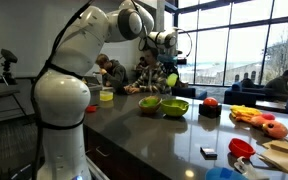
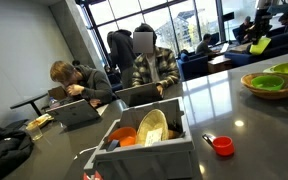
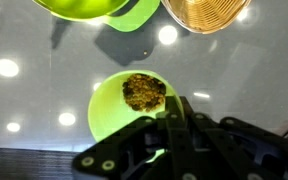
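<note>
A light green cup (image 3: 109, 112) hangs above the table, with brown granular stuff (image 3: 142, 92) inside it in the wrist view. My gripper is shut on the cup's edge; the fingertips are partly hidden by the dark gripper body. From exterior view 1 the same cup (image 1: 171, 80) appears below the gripper, over the area of the green bowls. In exterior view 2 the cup (image 2: 260, 46) shows at the right edge of the scene, above a basket.
Below the cup sit a green bowl (image 1: 174, 107) and a wicker basket (image 3: 206, 12). Red and orange things, a red cup (image 1: 241, 148) and a blue item (image 1: 224, 174) lie nearer the front right. A grey bin (image 2: 144, 158) holds bowls. People sit behind the table.
</note>
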